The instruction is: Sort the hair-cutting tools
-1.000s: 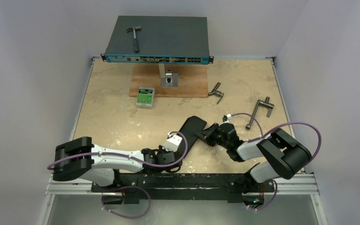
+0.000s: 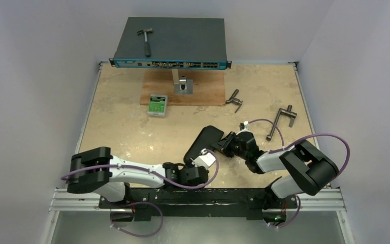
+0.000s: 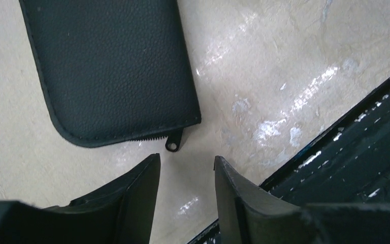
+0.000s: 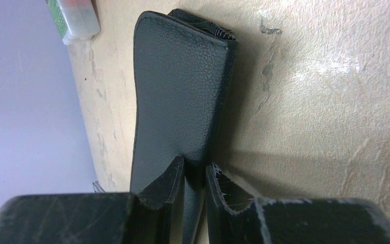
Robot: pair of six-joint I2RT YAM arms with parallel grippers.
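Note:
A black textured zip case point(image 2: 199, 142) lies on the bench's front middle. In the left wrist view its corner point(image 3: 111, 66) shows a zipper pull point(image 3: 172, 144) just beyond my left gripper, whose fingers stand apart with nothing between them. In the right wrist view the long edge of the case point(image 4: 177, 91) runs down between the fingers of my right gripper; whether they are shut on it is unclear.
A green-labelled box point(image 2: 157, 105) sits behind the case. Metal taps point(image 2: 234, 101) lie at the right. A rack unit point(image 2: 175, 38) with a hammer point(image 2: 146, 43) stands at the back. The left bench is clear.
My left arm has shifted right along the front of the bench. The right arm has barely moved.

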